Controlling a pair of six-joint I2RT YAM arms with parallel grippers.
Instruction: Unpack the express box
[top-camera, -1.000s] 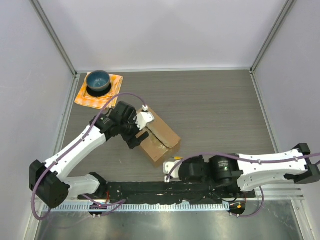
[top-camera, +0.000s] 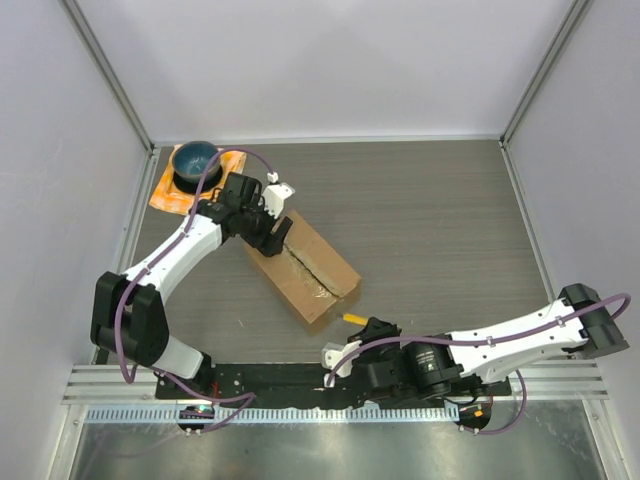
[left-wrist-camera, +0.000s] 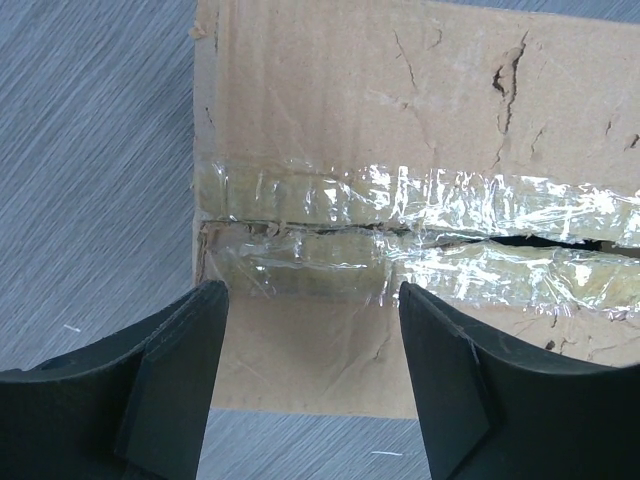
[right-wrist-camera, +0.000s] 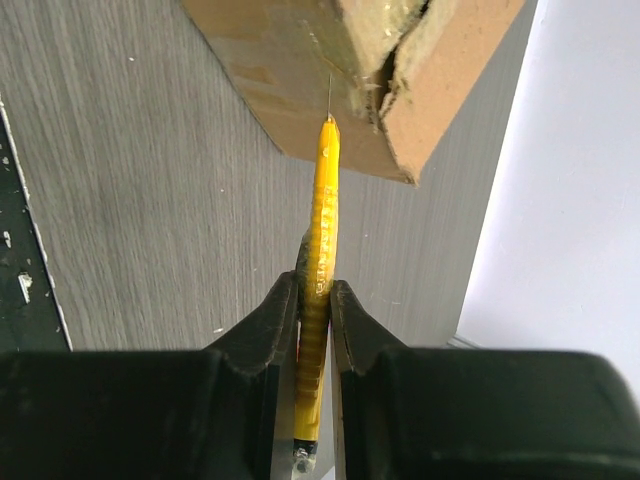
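A brown cardboard box (top-camera: 325, 268) lies at an angle on the table, its top seam covered in clear tape that is split along part of its length. In the left wrist view the torn tape (left-wrist-camera: 500, 240) shows a dark gap. Over the box's far end hovers my left gripper, its fingers apart with nothing between them. My right gripper, near the table's front edge, is closed around a yellow utility knife (right-wrist-camera: 318, 240). The knife's thin blade points at the near end of the box (right-wrist-camera: 290, 70); whether it touches cannot be told.
At the back left, a dark blue bowl (top-camera: 196, 161) stands on a black base over an orange checked cloth (top-camera: 170, 196). Walls close in the table on the left, back and right. The table's right half (top-camera: 430, 220) is clear.
My left arm has moved toward the back, from the box's middle to its far end. The right gripper has moved down a little, the knife with it. The box stays put.
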